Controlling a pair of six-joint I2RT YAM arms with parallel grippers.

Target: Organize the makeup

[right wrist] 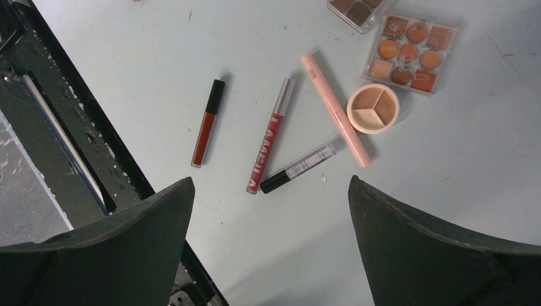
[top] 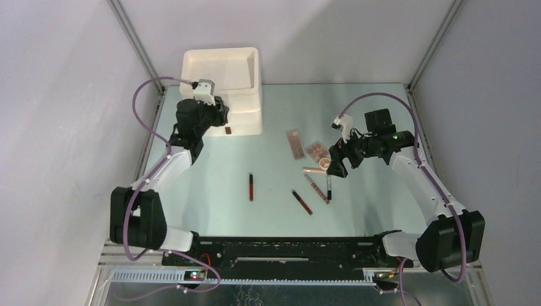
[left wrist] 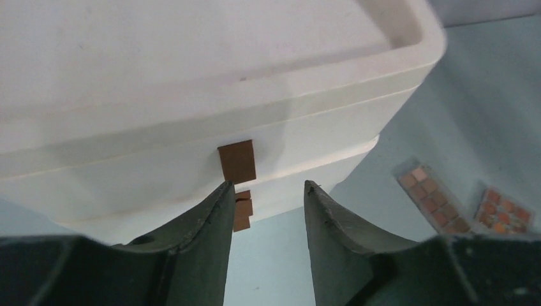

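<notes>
A white drawer organizer [top: 252, 102] stands at the back left of the table, its brown pull tabs on the front. My left gripper is in front of it, fingers part open, with the top brown tab [left wrist: 237, 162] just beyond the left finger and nothing visibly held. My right gripper hovers open and empty over the makeup. Under it lie a dark red lip gloss [right wrist: 207, 124], a red lip pencil [right wrist: 269, 136], a black-capped clear tube [right wrist: 302, 167], a pink stick [right wrist: 335, 108], a round compact [right wrist: 373, 109] and an eyeshadow palette [right wrist: 411, 54].
A longer palette [top: 295, 145] lies left of the square one. Another dark red lip gloss [top: 251, 187] sits alone on the table's left half. Clear table surrounds it, and the organizer's open top tray [top: 223, 67] looks empty.
</notes>
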